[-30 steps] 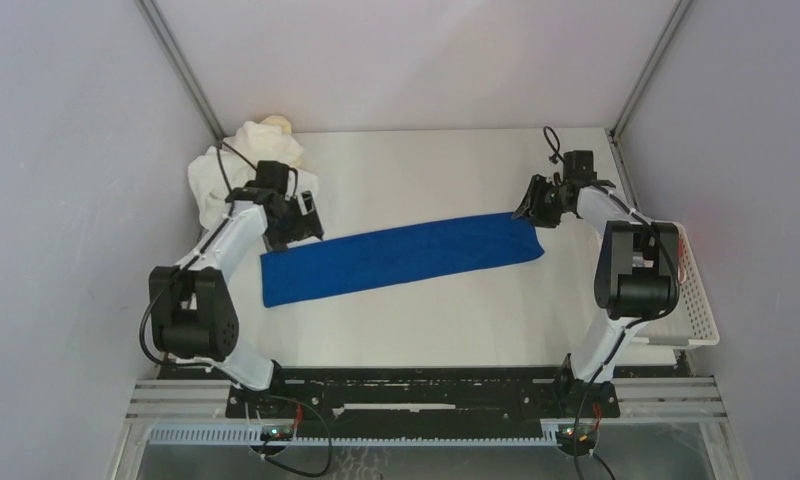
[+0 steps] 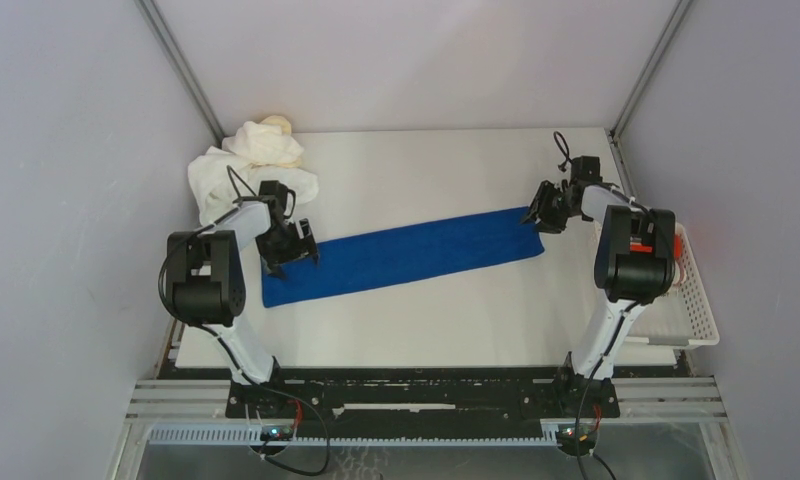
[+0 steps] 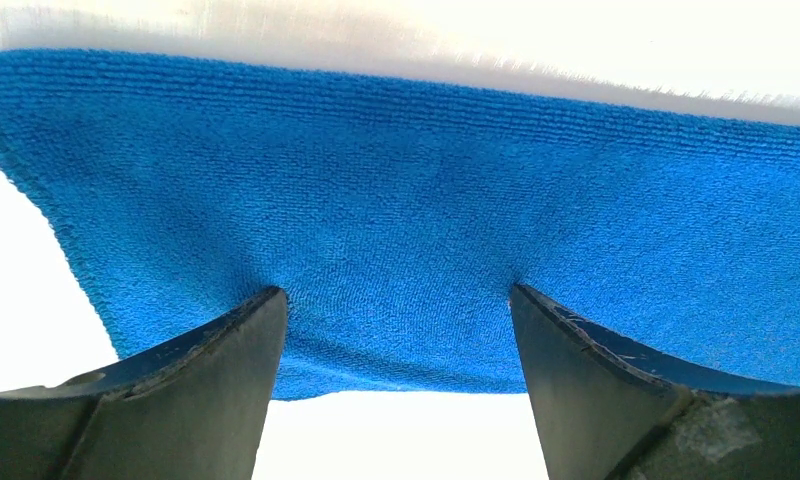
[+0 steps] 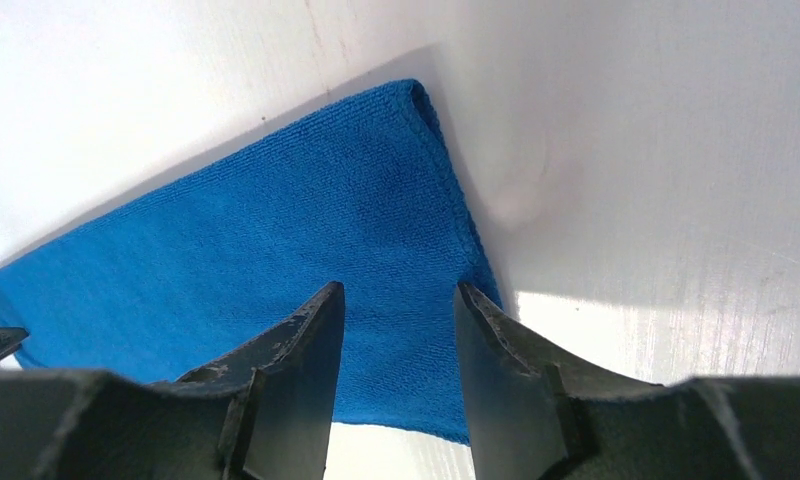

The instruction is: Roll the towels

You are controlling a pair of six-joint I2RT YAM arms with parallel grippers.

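Note:
A long blue towel [image 2: 416,252] lies folded into a strip across the middle of the table. Over its left end my left gripper [image 2: 293,264] stands open, and the cloth shows between its spread fingers. At the opposite end, my right gripper has its fingers a moderate way apart above the towel [image 4: 276,220]. One right fingertip is by the towel's short edge, where the fold shows; whether it touches the cloth I cannot tell. Neither gripper visibly pinches any cloth.
White and cream towels [image 2: 261,145] lie heaped at the back left, beside the left arm. A white basket [image 2: 704,310] with something red inside is at the right, partly under the right arm. Bare table lies before and behind the blue strip.
My left gripper has come forward and down over the towel's left end. The right one has shifted slightly right along its end. That right end of the towel has moved only a little.

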